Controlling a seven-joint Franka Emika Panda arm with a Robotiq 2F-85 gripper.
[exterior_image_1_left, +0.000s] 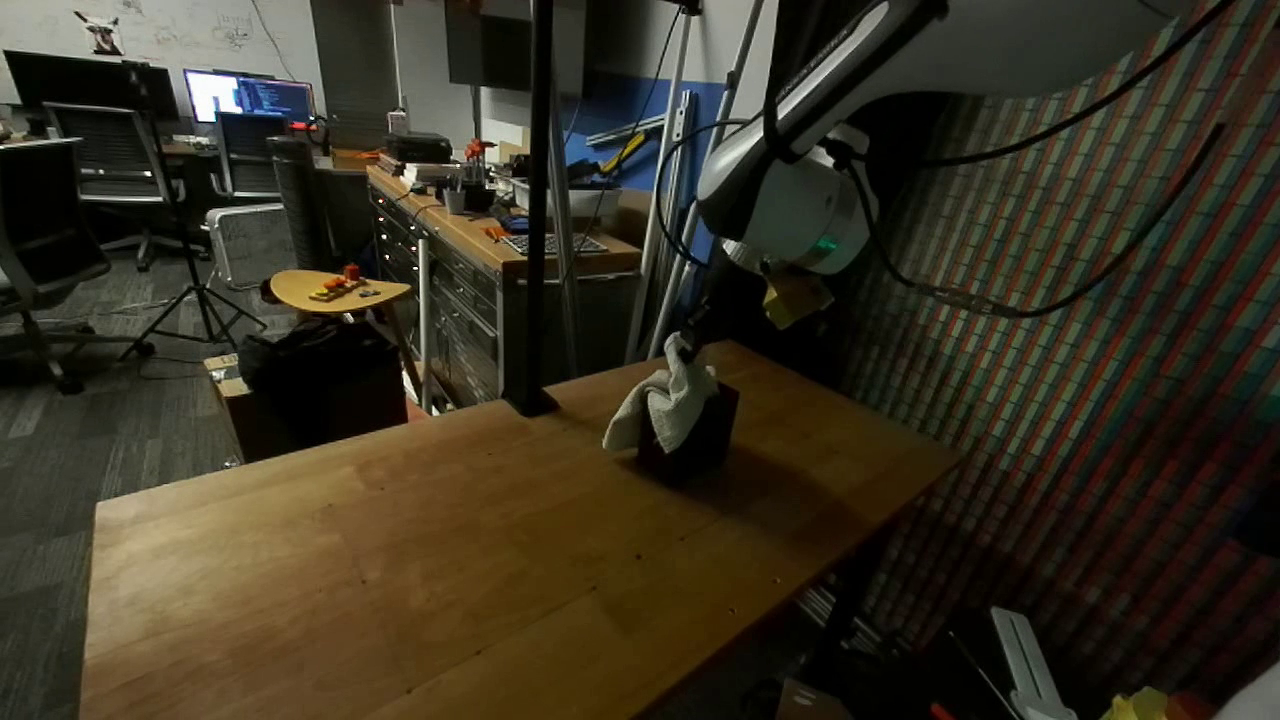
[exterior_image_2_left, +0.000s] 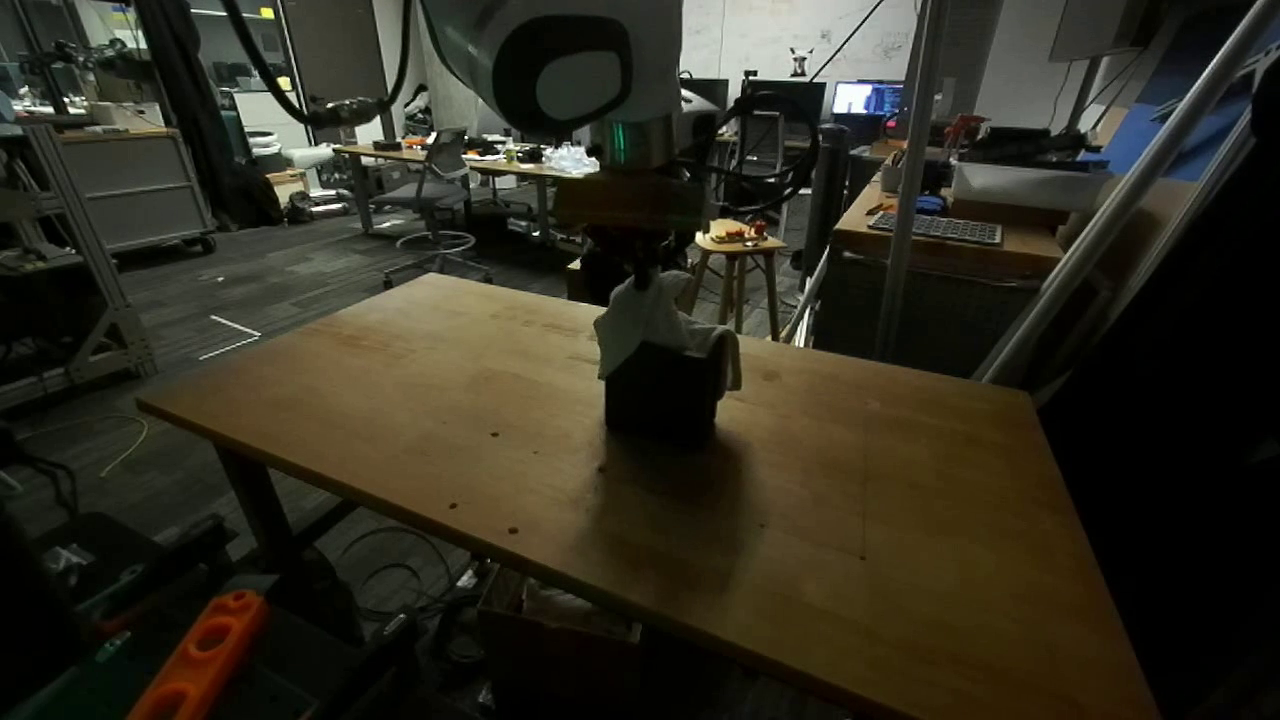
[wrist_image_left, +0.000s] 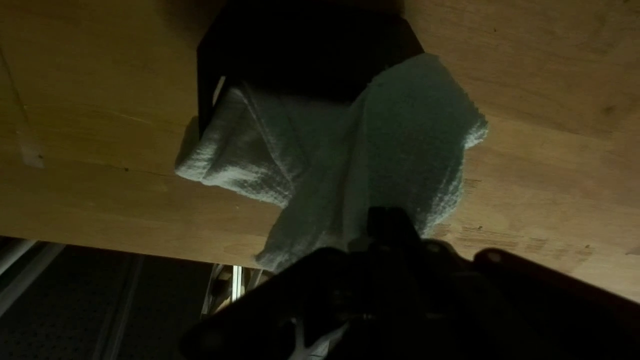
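A pale grey-white cloth drapes over a black open box on the wooden table. One part of the cloth rises to a peak at my gripper, which is shut on it from above. From the second exterior side, the cloth stands up out of the box, and one flap hangs over its right edge. The wrist view has the cloth stretching from the dark box toward my dark fingertips; the pinch itself is hard to make out there.
Bare wooden tabletop surrounds the box on all sides. A black upright post stands at the table's far edge. A patterned curtain hangs beyond the table's right side.
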